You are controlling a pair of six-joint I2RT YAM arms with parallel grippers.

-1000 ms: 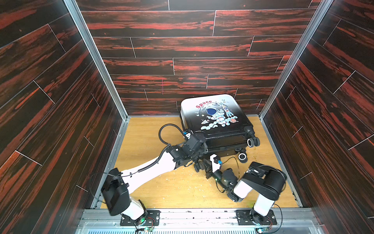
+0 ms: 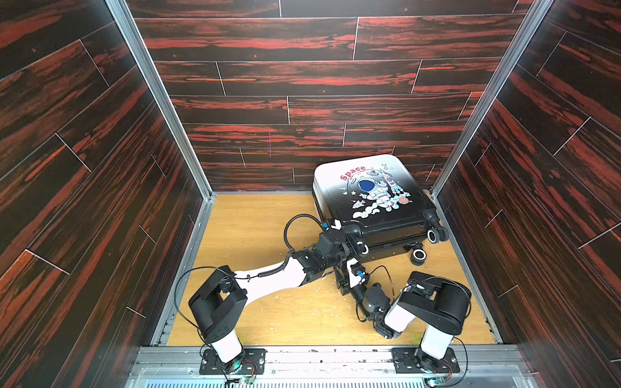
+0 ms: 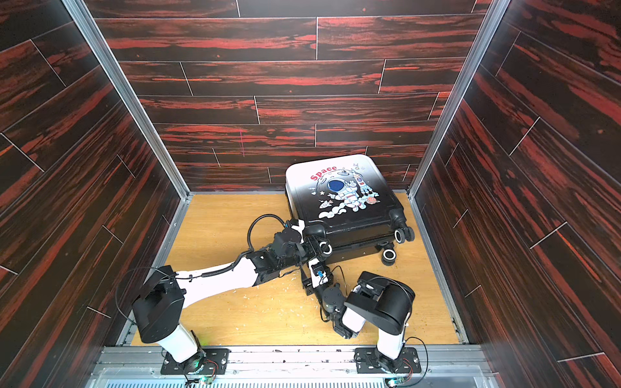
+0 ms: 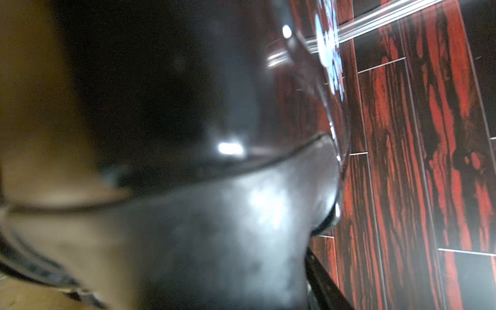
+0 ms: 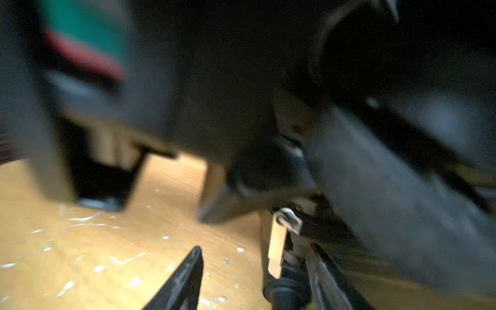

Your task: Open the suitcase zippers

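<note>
The black suitcase (image 2: 362, 194) with a "Space" astronaut print lies flat at the back right. My left gripper (image 2: 349, 239) is pressed against its near left corner; the left wrist view is filled by the glossy shell (image 4: 217, 103), and it seems shut on that corner, though its fingertips are hidden. My right gripper is just below, its two fingers open either side of a metal zipper pull (image 5: 277, 248) hanging at the case's underside, apart from it or nearly so.
Suitcase wheels (image 2: 418, 254) stick out at the near right. The wooden floor (image 2: 245, 220) is clear at the left. Dark panelled walls enclose the back and sides.
The suitcase has shifted to the right, along with my left arm, which moved right. My right gripper has moved slightly left, in under the left one.
</note>
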